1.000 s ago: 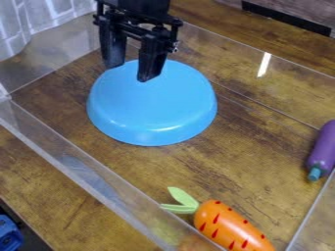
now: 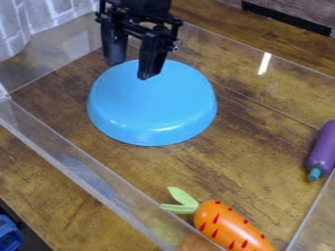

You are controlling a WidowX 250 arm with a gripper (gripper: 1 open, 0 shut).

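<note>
A black gripper (image 2: 132, 54) hangs over the back part of a blue dome-shaped object (image 2: 152, 103), which looks like an upturned bowl or lid on the wooden floor. Its two fingers stand apart, pointing down; I cannot tell whether anything is between them. An orange toy carrot (image 2: 229, 226) with a pale green top lies near the front right. A purple object (image 2: 324, 147), long and rounded, lies at the right edge, partly out of frame.
Clear plastic walls (image 2: 72, 167) border the wooden surface on several sides. A dark blue item (image 2: 7, 235) is at the lower left corner, outside the wall. The floor between dome, carrot and purple object is clear.
</note>
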